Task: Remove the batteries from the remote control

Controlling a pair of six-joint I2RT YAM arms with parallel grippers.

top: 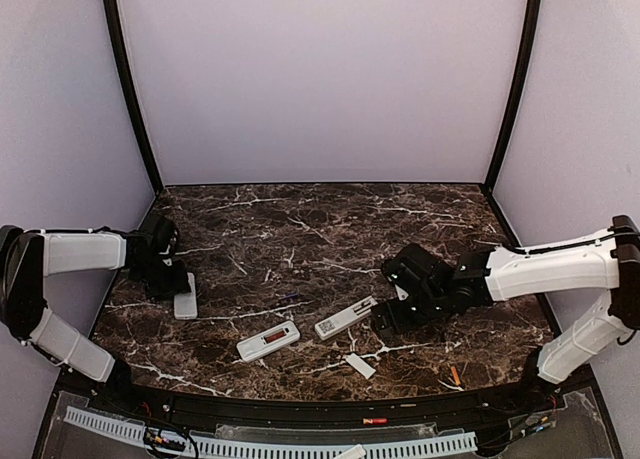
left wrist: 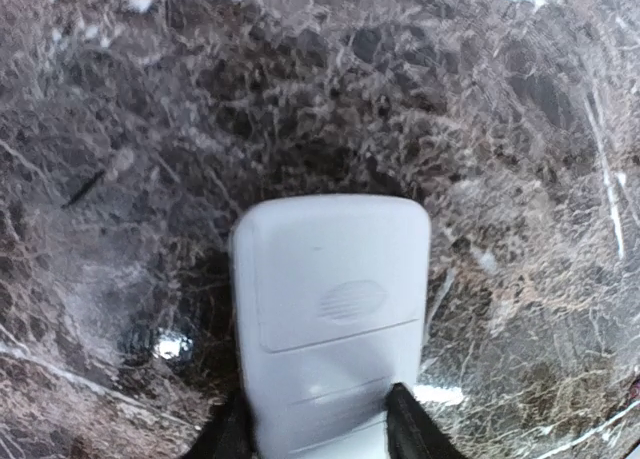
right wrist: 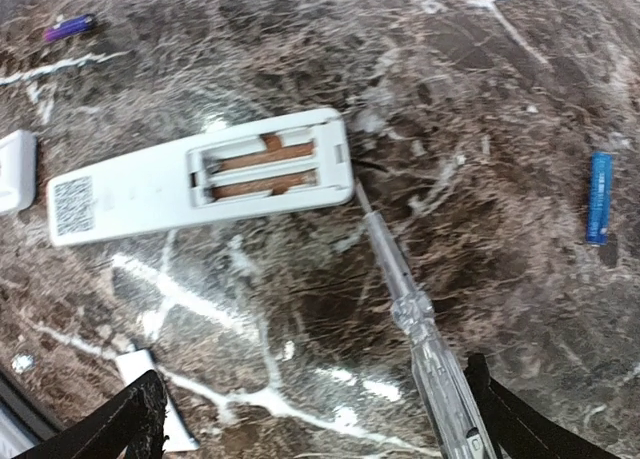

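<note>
On the left side of the table lies a white remote (top: 186,301), its closed cover face up (left wrist: 335,269). Around its near part stand the fingers of my left gripper, one along each side and very close to it; whether they press on it I cannot tell. A second white remote (right wrist: 200,179) has its battery compartment (right wrist: 258,169) uncovered, with brown showing inside and no battery visible. My right gripper stands open, short of this remote. A clear-handled pointed tool (right wrist: 415,324) runs from beside its right finger, tip near the remote's end.
A third white remote (top: 268,341), with something red in its slot, lies between the other two. Near the front is a loose white cover (top: 360,365). Small loose cylinders lie about: purple (right wrist: 69,27), blue (right wrist: 598,197) and orange (top: 455,375). The back of the table is clear.
</note>
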